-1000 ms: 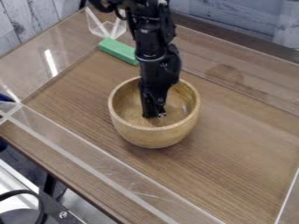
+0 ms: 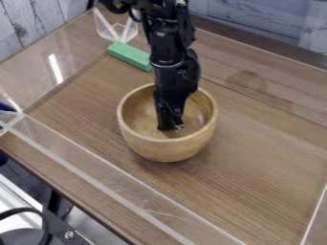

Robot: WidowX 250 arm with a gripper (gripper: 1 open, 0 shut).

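Observation:
My black gripper (image 2: 170,121) reaches down from the top of the view into a round wooden bowl (image 2: 166,147) in the middle of the table. Its lower end is inside the bowl, below the rim, and looks shut. Whether anything else lies in the bowl under it is hidden.
A green block (image 2: 128,55) lies behind the bowl to the left, near a clear plastic piece (image 2: 117,27). The wooden table (image 2: 250,172) is bare to the right and in front. Walls edge the back, and dark cables (image 2: 36,215) show at the lower left.
The gripper has shifted very slightly within the bowl; the bowl and other things look about the same.

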